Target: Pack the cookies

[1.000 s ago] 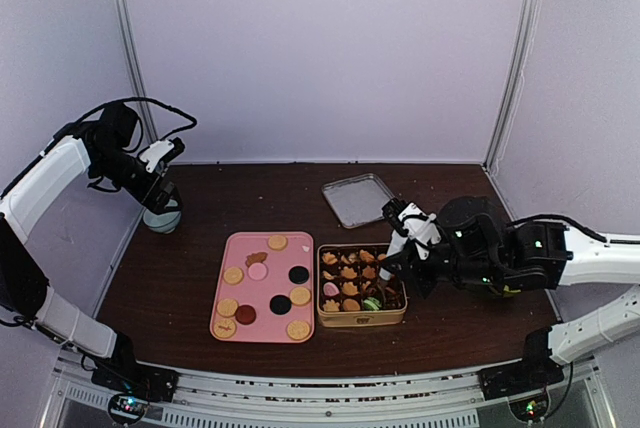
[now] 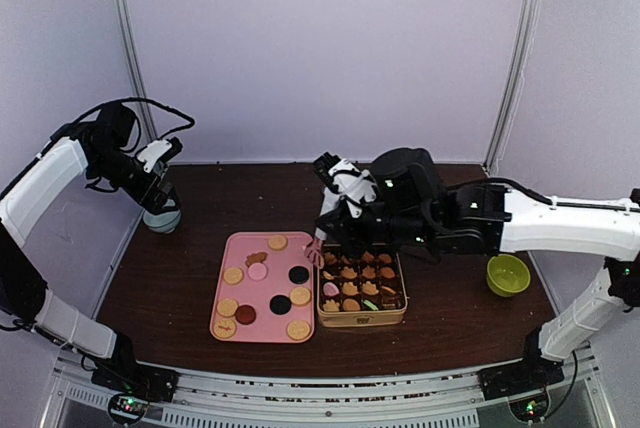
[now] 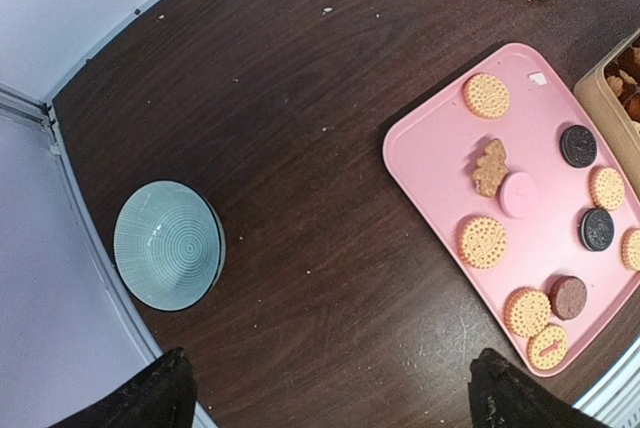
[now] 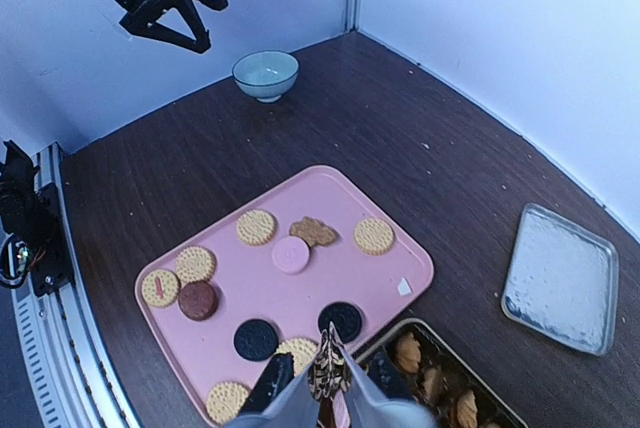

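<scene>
A pink tray (image 2: 263, 304) holds round pale cookies, dark sandwich cookies, pink and brown ones and a leaf shape. To its right stands a tin box (image 2: 361, 317) whose compartments hold various cookies. My right gripper (image 2: 322, 240) hangs over the seam between tray and box; in the right wrist view its fingertips are low at the bottom centre, with no held cookie clearly visible and their opening hard to judge. My left gripper is open and empty, high at the left above the table.
A pale blue bowl (image 3: 166, 243) sits at the back left. A metal tray (image 4: 560, 278) lies behind the box, mostly hidden by the right arm in the top view. A green bowl (image 2: 507, 273) is at the right. The table's left part is otherwise clear.
The right arm has risen and swung left from over the box's right side toward the pink tray, uncovering the green bowl. The left arm is unmoved.
</scene>
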